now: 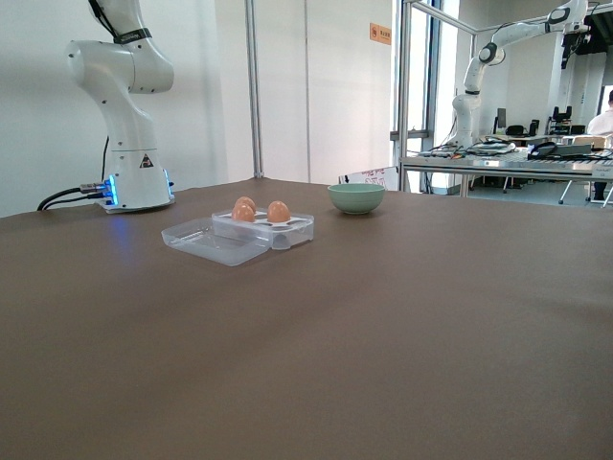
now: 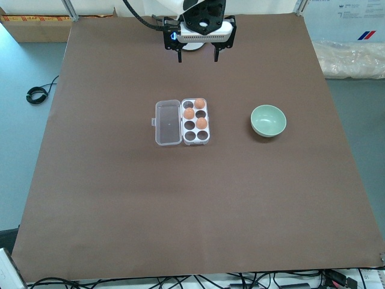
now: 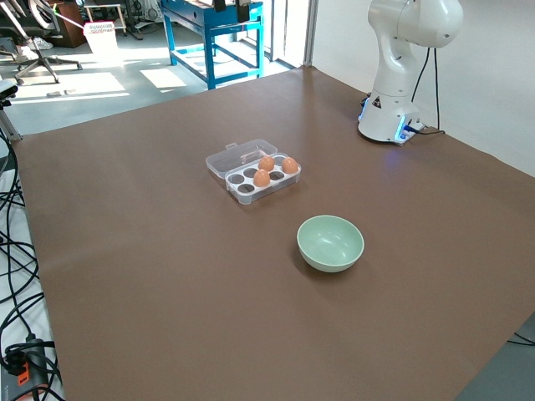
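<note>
A clear plastic egg box [image 2: 195, 129] lies with its lid [image 2: 168, 123] folded open on the brown table. It holds eggs [image 2: 201, 123] in three of its holes, the others empty [image 1: 278, 211]. A pale green bowl [image 2: 268, 120] stands apart from the box, empty, to its right in the left view and nearer the camera in the right view [image 3: 330, 242]. My gripper [image 2: 198, 56] is high at the far edge in the left view, its two fingers spread open with nothing seen between them, well away from box and bowl.
The table [image 2: 192, 205] is otherwise bare, with wide free room around both objects. My white arm base [image 3: 389, 117] stands at one edge. Cables [image 3: 21, 317] run along the outside of another edge.
</note>
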